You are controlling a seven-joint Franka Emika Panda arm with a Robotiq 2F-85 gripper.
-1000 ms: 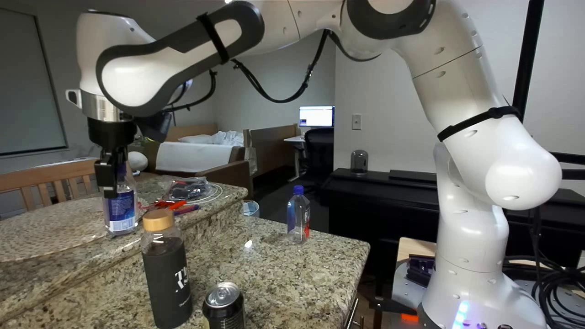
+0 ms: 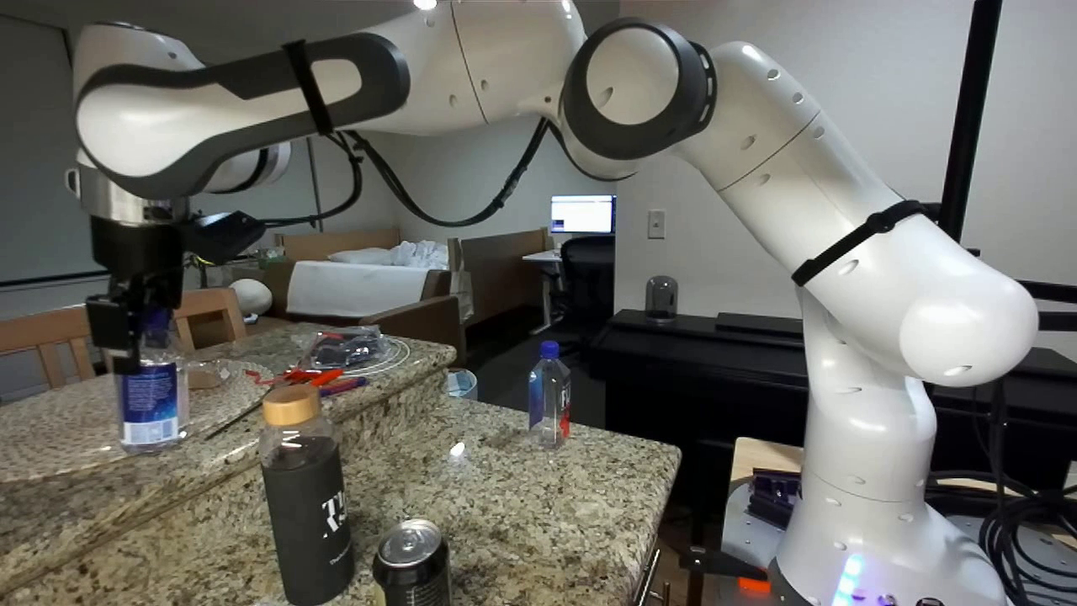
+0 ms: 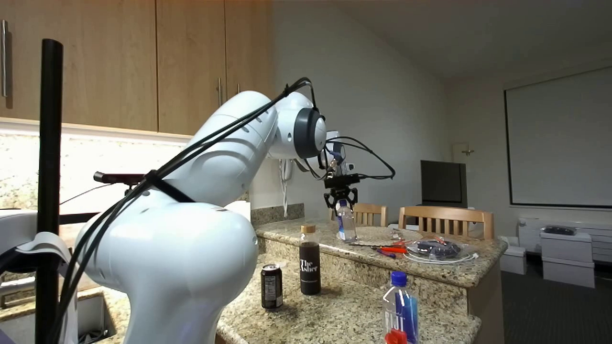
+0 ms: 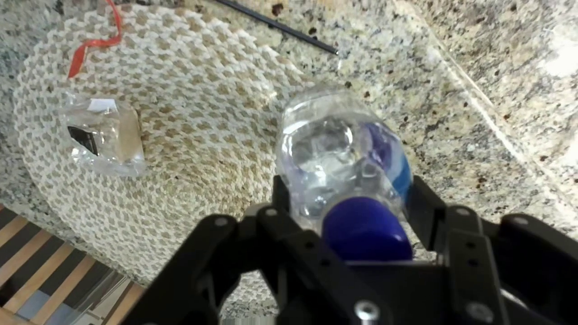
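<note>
My gripper is shut on a clear plastic bottle with a blue cap, the fingers on either side just below the cap. In exterior view 1 this bottle hangs upright from the gripper at the raised counter on the left, its blue label facing the camera. From exterior view 2 the held bottle appears close over the raised ledge beside a round woven mat. Whether its base touches the surface I cannot tell.
A second blue-capped bottle, a dark bottle with a wooden lid and a black can stand on the lower counter. The woven mat bears a small plastic packet. A cable bundle lies along the raised counter.
In exterior view 1 the arm and the gripped bottle have moved left, and the bottle appears slightly lower in the picture. The objects on the lower counter have stayed put.
</note>
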